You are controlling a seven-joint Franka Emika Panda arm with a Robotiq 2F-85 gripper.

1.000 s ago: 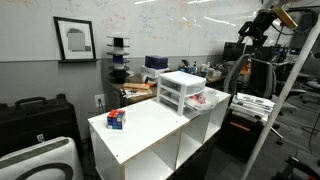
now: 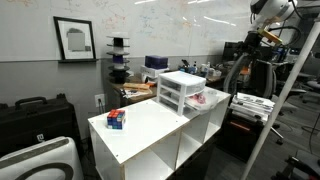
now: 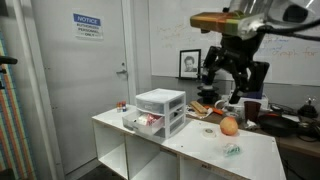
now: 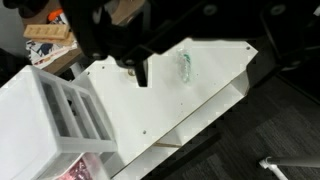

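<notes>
My gripper (image 3: 224,86) hangs high over the white cabinet top (image 3: 190,140), its dark fingers apart with nothing between them. From above, the wrist view shows a clear, greenish-tinted item (image 4: 184,66) lying on that surface, below the gripper and well apart from it. Exterior view 2 has the same clear item (image 3: 232,149) near the front edge, with a round orange object (image 3: 229,126) just behind it. Beside them stands a white drawer unit (image 3: 160,101); one drawer (image 3: 146,123) is pulled out and holds something red and white.
A small blue and red box (image 2: 116,119) sits on the cabinet's far end. Behind the cabinet, a dark pan (image 3: 276,125) and other items crowd a back surface. Bare cabinet top lies between the box and the drawer unit.
In exterior view 1 the arm's end has shifted down and to the left at the upper right. The objects on the cabinet look unmoved.
</notes>
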